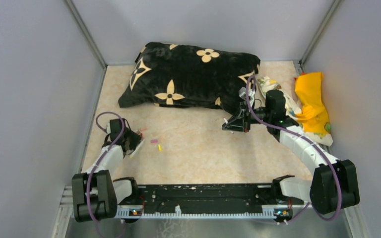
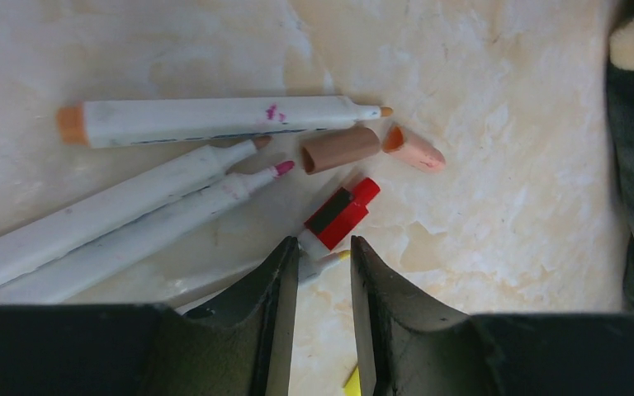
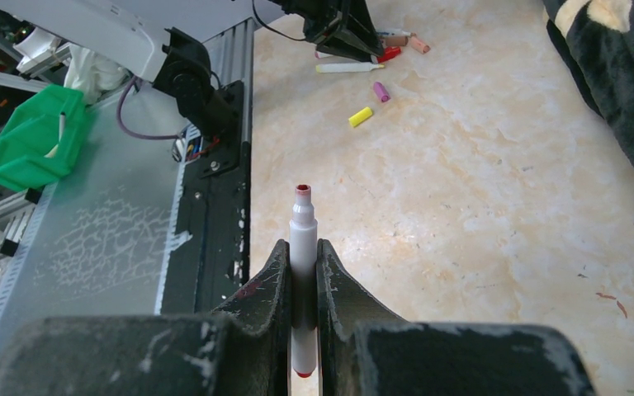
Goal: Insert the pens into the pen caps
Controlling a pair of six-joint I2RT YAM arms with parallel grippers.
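In the left wrist view, my left gripper is part open, its tips just short of a red cap (image 2: 347,219) with a black band. The cap's near end is close to the left fingertip; contact is unclear. Uncapped white pens lie around it: an orange-ended one (image 2: 215,120), a brown-tipped one (image 2: 124,198), a pink-tipped one (image 2: 149,235) and a yellow-tipped one (image 2: 318,268), partly hidden by the fingers. Farther off are a brown cap (image 2: 341,148) and a salmon cap (image 2: 417,150). My right gripper is shut on a white pen (image 3: 304,280), dark red at its far tip.
A yellow cap (image 1: 159,148) and a pink-purple cap (image 1: 154,141) lie on the table right of the left gripper. Along the back stretches a black flowered cushion (image 1: 193,74). Orange cloth (image 1: 310,99) sits at the right edge. Mid-table is bare.
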